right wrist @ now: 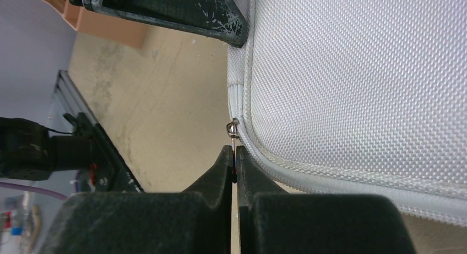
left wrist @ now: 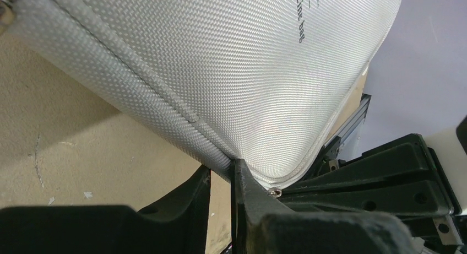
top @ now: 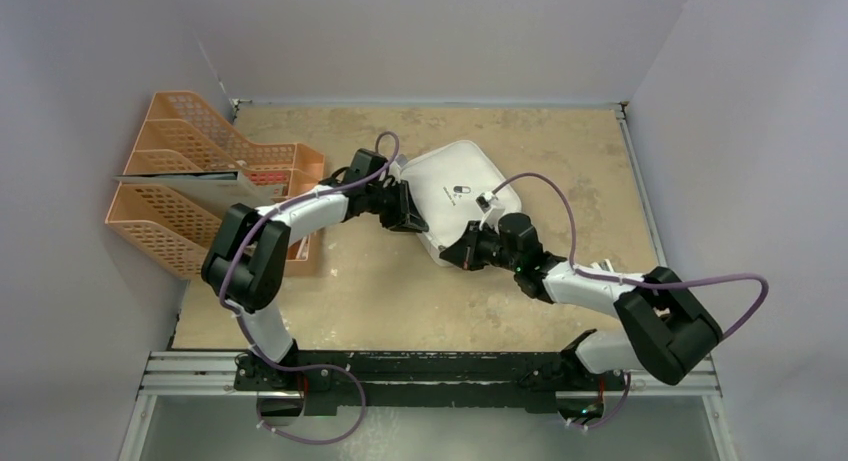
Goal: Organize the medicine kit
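Observation:
A white fabric medicine bag lies on the table with its zipped side toward the front. Pinched in my left gripper is the bag's side edge, near the front left corner; the fingers are shut on it. At the front edge, my right gripper is shut at the small metal zipper slider, whose thin pull runs down between the fingertips. Around the slider the zipper looks closed in the right wrist view. What the bag contains is hidden.
An orange multi-compartment basket stands at the left, with a pale flat folder or booklet and other items in it. The table is bare in front of the bag; to its right, small white items lie by my right arm. Both arms stand close together over the bag.

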